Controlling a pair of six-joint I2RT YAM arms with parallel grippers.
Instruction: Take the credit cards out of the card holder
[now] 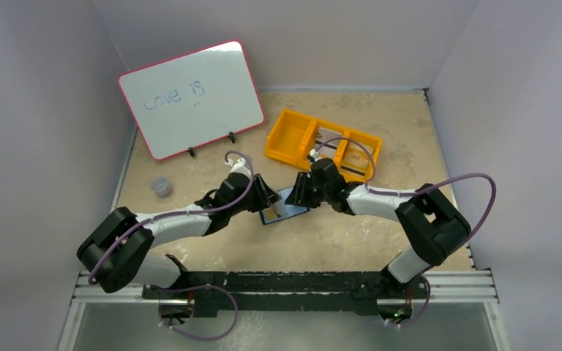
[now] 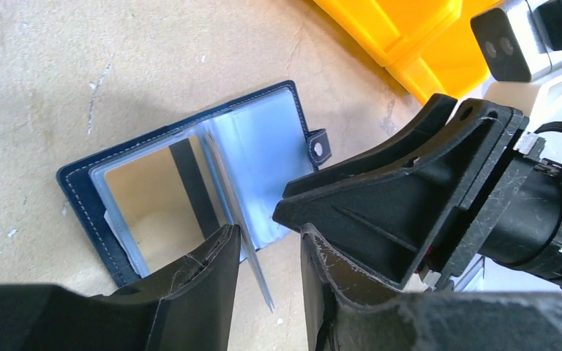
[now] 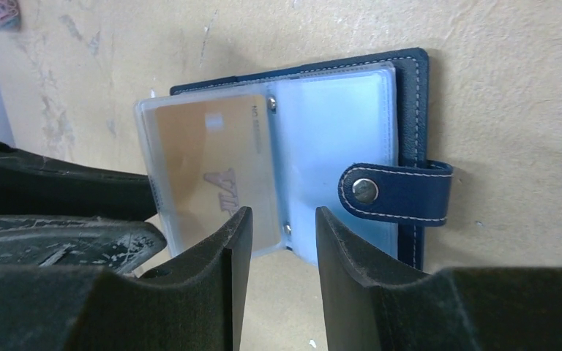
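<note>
The navy card holder [image 1: 293, 210] lies open on the table between both grippers. Its clear sleeves show a gold card [image 3: 212, 175] on one side and pale blue [image 3: 344, 124] on the other; a snap strap [image 3: 395, 191] is on one edge. In the left wrist view, my left gripper is part open around a thin upright sleeve edge [image 2: 230, 197], which sits between its fingers, against the left one. In the right wrist view, my right gripper is part open above the holder, its gap empty.
A yellow three-compartment tray [image 1: 287, 135] holding cards stands behind the holder. A whiteboard [image 1: 190, 95] is at back left, a small clear cup [image 1: 161, 186] at left. The front table is clear.
</note>
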